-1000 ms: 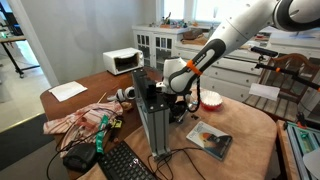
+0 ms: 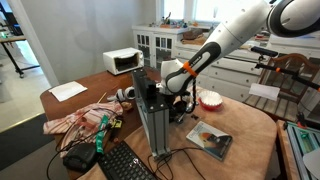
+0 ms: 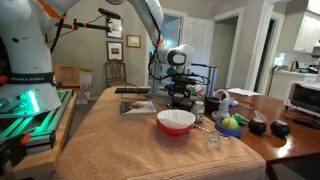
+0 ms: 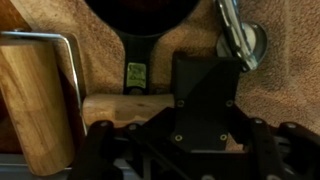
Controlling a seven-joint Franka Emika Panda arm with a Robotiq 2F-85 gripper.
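In the wrist view, my gripper is shut around a dark, block-like thing [image 4: 207, 82], whose lower end is lost among the dark fingers. Beneath it lies a pale wooden cylinder [image 4: 125, 108], partly covered. A black pan [image 4: 140, 12] points its handle toward that cylinder. Exterior view 1 has my gripper [image 2: 183, 100] low over the table, behind a grey upright panel [image 2: 155, 120]. From exterior view 2, the gripper [image 3: 178, 92] is down among dark items, its contact with them unclear.
A thicker wooden roller [image 4: 32, 105] in a metal frame and a shiny metal utensil [image 4: 236, 35] lie close by. The red-and-white bowl [image 3: 176, 122], a glass [image 3: 213, 140] and a blue bowl [image 3: 229, 127] stand nearby. Bare table [image 3: 110, 145] stretches across the front.
The arm has shifted slightly in exterior view 1, its wrist now a little farther left. Surrounding objects look unmoved.
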